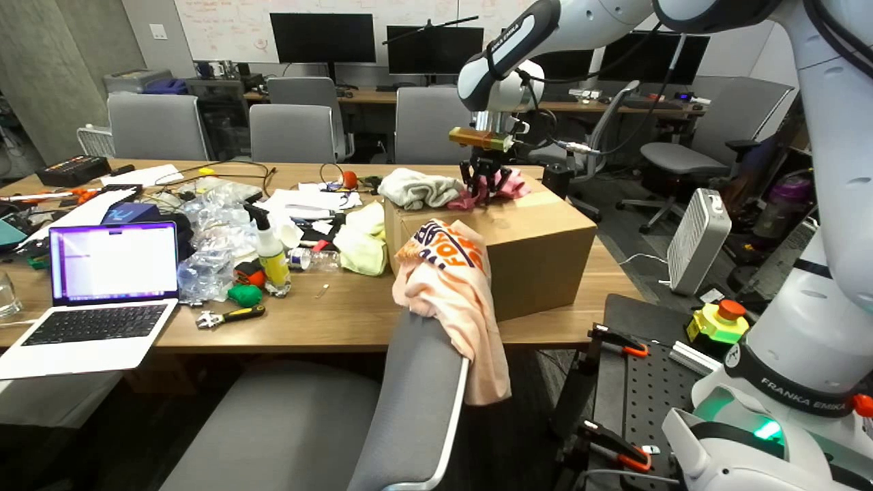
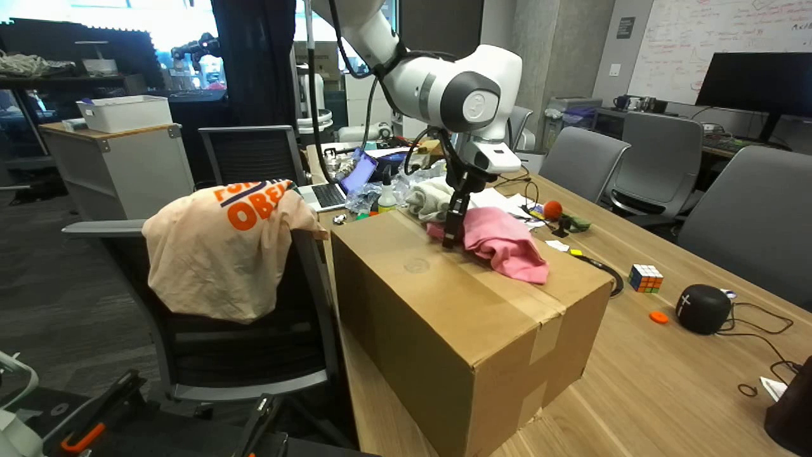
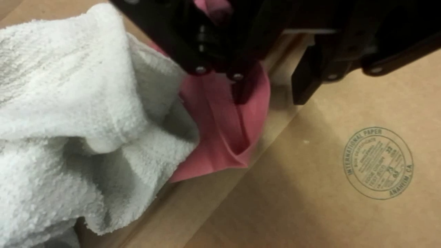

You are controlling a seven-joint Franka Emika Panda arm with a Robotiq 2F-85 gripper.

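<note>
A crumpled pink cloth (image 2: pixel 502 242) lies on top of the closed cardboard box (image 2: pixel 415 285). My gripper points down into the cloth, its fingers part open. In the wrist view, one finger (image 3: pixel 244 90) is against the pink fabric, and a fold of it reaches into the gap. The other finger (image 3: pixel 305 78) stands apart over bare cardboard. Exterior view 1 has the gripper (image 1: pixel 484 193) low over the box top; whether the fingertips touch the cardboard is unclear. Beside the pink cloth sits a bunched whitish towel (image 3: pixel 70 95).
A peach shirt (image 1: pixel 458 303) hangs over the chair back in front of the box. Left of the box are a yellow cloth (image 1: pixel 362 239), a spray bottle (image 1: pixel 271 255) and a laptop (image 1: pixel 113 270). The near part of the box top is bare.
</note>
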